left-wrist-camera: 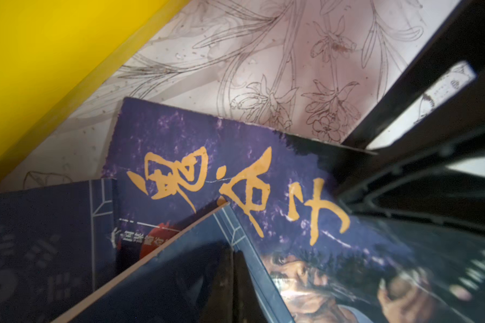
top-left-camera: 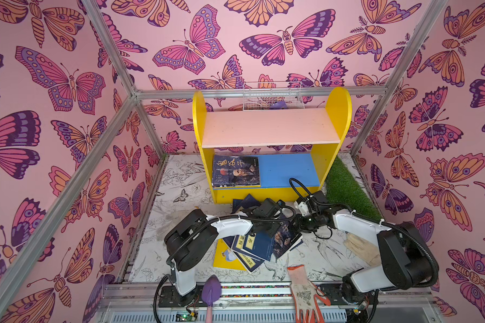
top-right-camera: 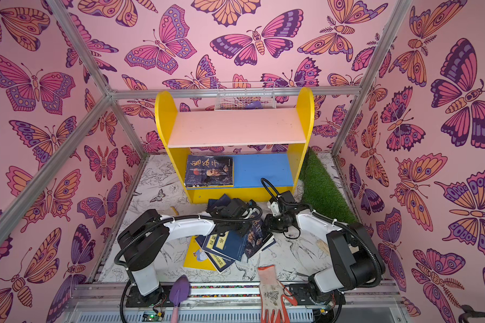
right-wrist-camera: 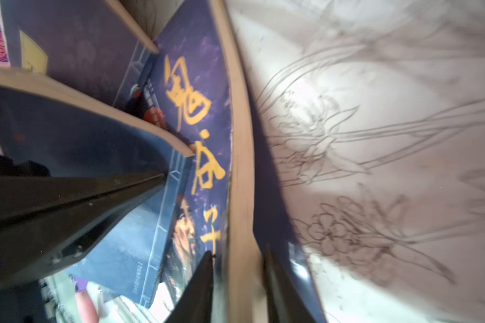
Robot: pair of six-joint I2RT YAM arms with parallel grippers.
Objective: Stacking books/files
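In the left wrist view, my left gripper is shut, its tips over a blue book (left-wrist-camera: 161, 269) and nothing visible between them. Beneath that book lies a purple picture book (left-wrist-camera: 167, 129) with yellow characters. The right wrist view has my right gripper with one finger on each side of the picture book's page edge (right-wrist-camera: 239, 134); whether they press on it is unclear. That edge is raised and tilted, with a dark blue cover (right-wrist-camera: 277, 199) behind it. Another blue book (right-wrist-camera: 86, 37) and a yellow book (top-left-camera: 227, 257) are in the pile.
Behind the pile stands a yellow shelf (top-left-camera: 242, 195); a similar picture book (top-left-camera: 235, 171) occupies the left of its blue board (top-left-camera: 288, 169), whose right side is clear. Both grippers are close together over the pile. Green turf (top-left-camera: 350, 191) lies right, a glove (top-left-camera: 302, 290) in front.
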